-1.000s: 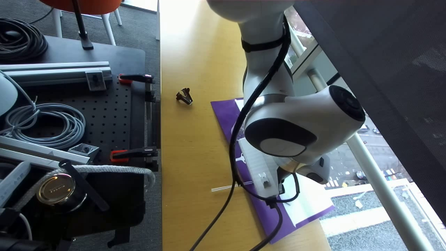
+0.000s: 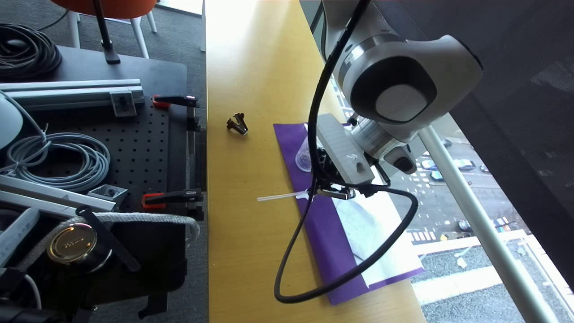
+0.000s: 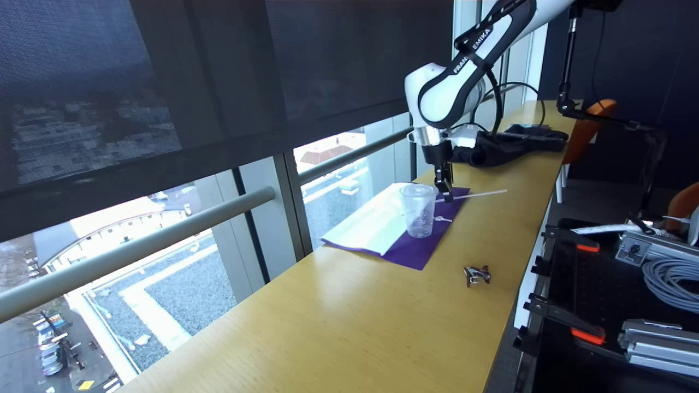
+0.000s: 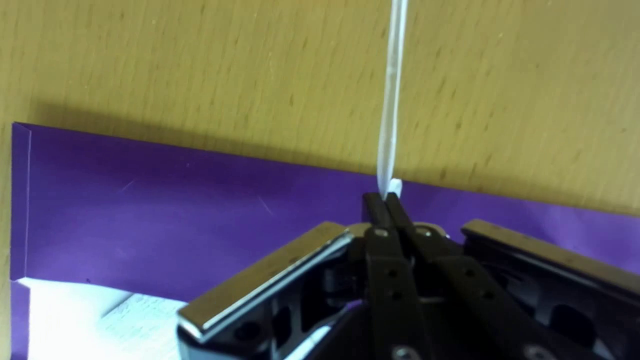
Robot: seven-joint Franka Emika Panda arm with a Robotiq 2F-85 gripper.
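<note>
A thin translucent straw is pinched at one end in my gripper, whose dark fingers are shut on it. In exterior view 1 the straw reaches left from the gripper, out over the bare table. Below it lies a purple folder with white paper. A clear plastic cup stands upright on the folder, partly behind the arm in exterior view 1. A small white piece with holes lies on the folder beside the cup; the gripper hides most of it in the wrist view.
A dark staple remover sits alone on the table, away from the folder. The window rail runs along the table's far side. A black cable loops from the arm over the folder. Bare table lies beyond the cup.
The arm has moved along the folder toward the cup, carrying the straw.
</note>
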